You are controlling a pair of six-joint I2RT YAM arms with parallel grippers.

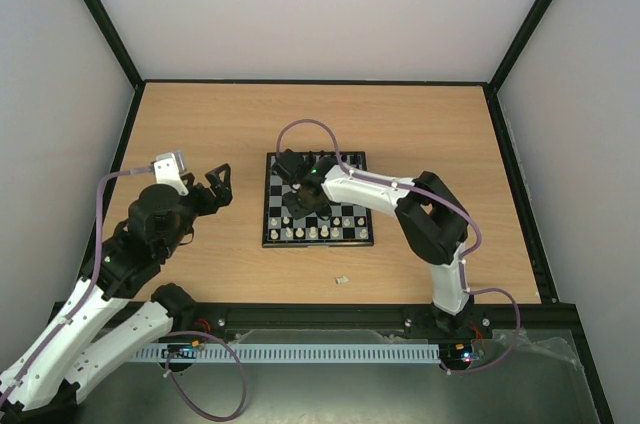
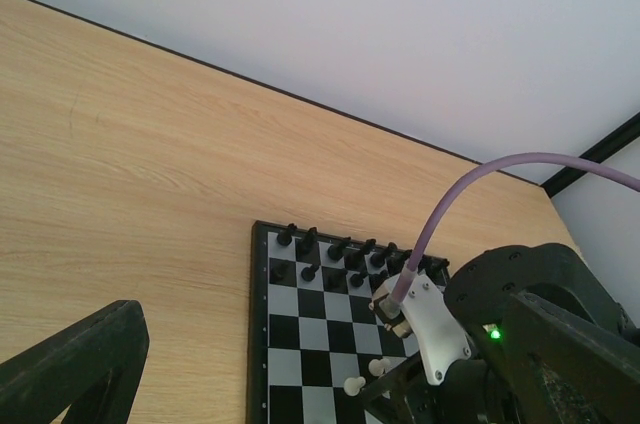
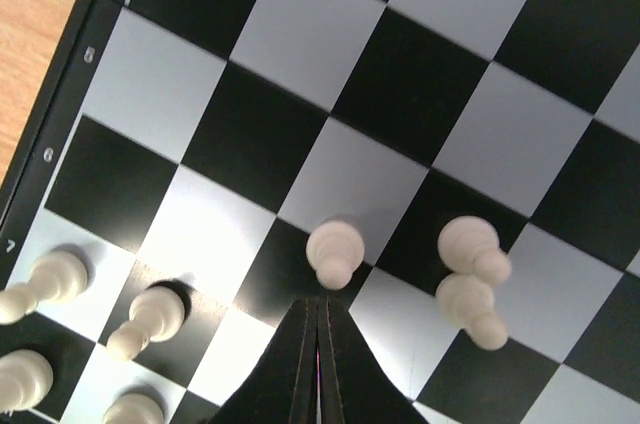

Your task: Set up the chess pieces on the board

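Note:
A white pawn (image 3: 335, 249) stands astride the edge of a light and a dark square in the right wrist view. Just short of its head, my right gripper is shut, its fingertips together and no piece visible between them. Two more white pawns, one (image 3: 468, 244) close against the other (image 3: 464, 306), stand to the right. The chessboard (image 1: 320, 244) lies mid-table, partly covered by the right arm. Over on the left, clear of the board, my left gripper (image 1: 219, 186) is wide open and empty. Black pieces (image 2: 308, 241) occupy the board's far rows.
Several white pieces (image 3: 150, 320) fill the near-left corner in the right wrist view. In front of the board lies a small pale object (image 1: 342, 280). Bare wood (image 1: 430, 129) surrounds the board. The right forearm (image 1: 362, 191) spans its right side.

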